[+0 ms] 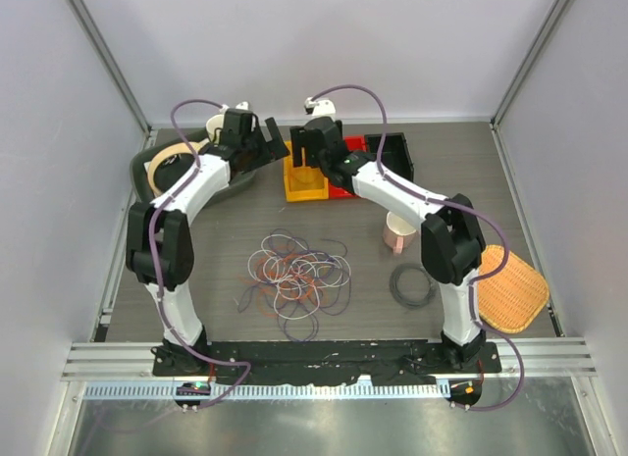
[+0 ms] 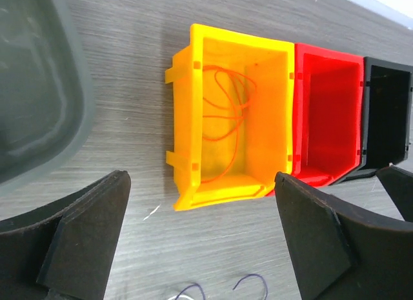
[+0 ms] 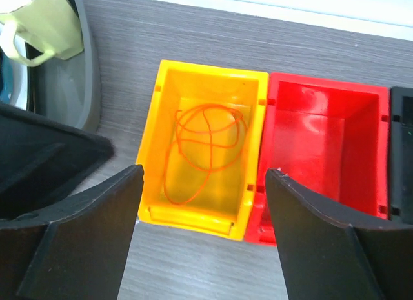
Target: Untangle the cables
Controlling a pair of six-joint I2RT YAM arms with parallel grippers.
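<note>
On the table's middle lies a tangle of white, orange and purple cables (image 1: 292,281). One orange cable (image 3: 210,144) rests loosely coiled on the floor of the yellow bin (image 2: 188,113). Joined to that bin are a red bin (image 2: 329,113) and a black bin (image 2: 387,113). My left gripper is open at the yellow bin's left side, nothing between its fingers. My right gripper hangs above the yellow and red bins, fingers apart and empty.
A grey tub (image 1: 140,167) with a cup (image 3: 51,19) stands at the back left. To the right are a pink cup (image 1: 398,230), a dark cable coil (image 1: 412,285) and an orange woven tray (image 1: 502,291). The table between tangle and bins is mostly clear.
</note>
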